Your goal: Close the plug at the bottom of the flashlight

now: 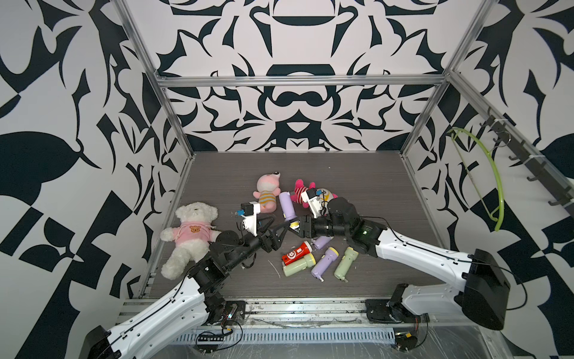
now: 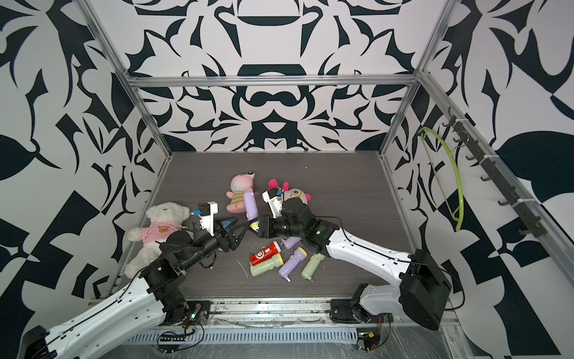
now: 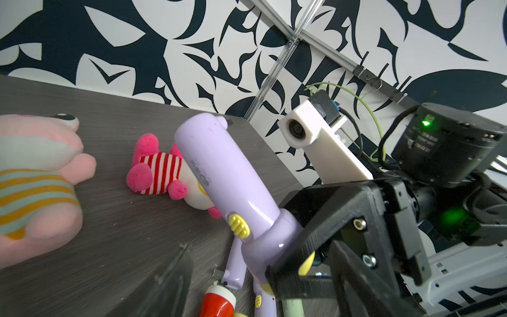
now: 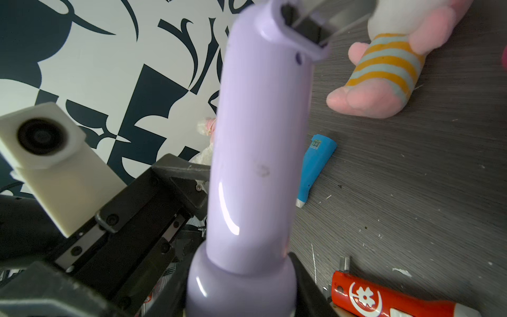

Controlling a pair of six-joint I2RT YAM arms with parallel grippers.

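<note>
A lilac flashlight (image 3: 221, 163) with a yellow switch is held upright at its wide head in my right gripper; the same flashlight (image 1: 287, 205) stands above the table's centre. At its tail, in the right wrist view, an opening (image 4: 298, 23) with dark inside and a blurred translucent flap shows at the top. My left gripper reaches in from the left, its fingers spread around empty space below and in front of the flashlight's head, close to my right gripper.
Flashlights lie below the grippers: red (image 4: 380, 295), blue (image 4: 317, 163), green (image 1: 346, 263) and lilac (image 1: 324, 263). A white bear (image 1: 191, 239), pink bear (image 1: 267, 191) and striped plush (image 3: 158, 174) surround them. The table's back (image 1: 358, 167) is clear.
</note>
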